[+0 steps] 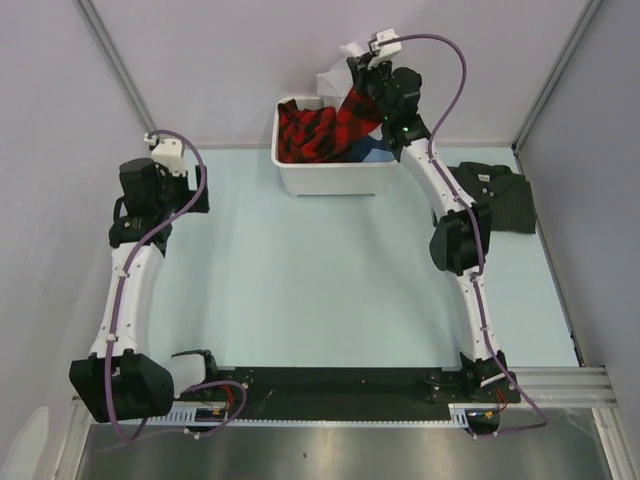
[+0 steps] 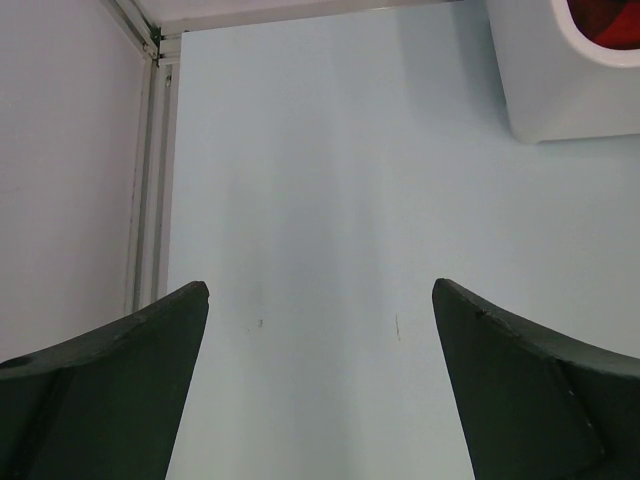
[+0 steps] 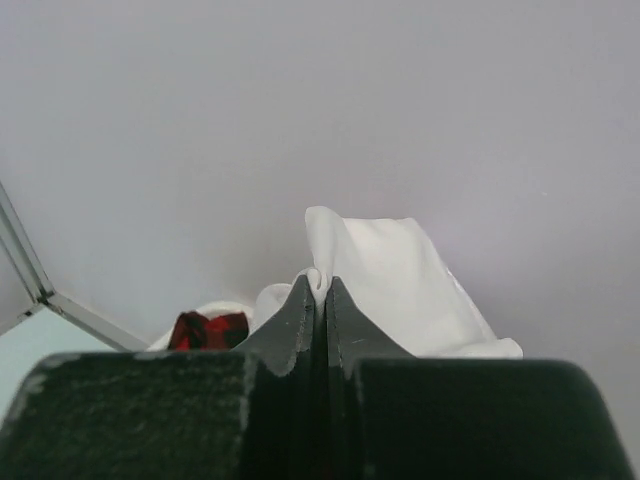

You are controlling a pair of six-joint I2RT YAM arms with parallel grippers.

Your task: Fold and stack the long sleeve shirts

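In the top view my right gripper (image 1: 364, 70) is raised over the back of the white bin (image 1: 330, 178), shut on a white cloth (image 3: 400, 280) that rises from the bin along with part of a red-and-black plaid shirt (image 1: 310, 130). In the right wrist view the white cloth is pinched between its fingers. My left gripper (image 1: 188, 185) hangs over the left side of the table, open and empty. A folded dark shirt (image 1: 500, 205) lies at the back right of the table.
A blue cloth (image 1: 370, 152) lies in the bin's right part. The middle and front of the table (image 1: 300, 280) are bare. Walls and metal rails border the table at the sides and back.
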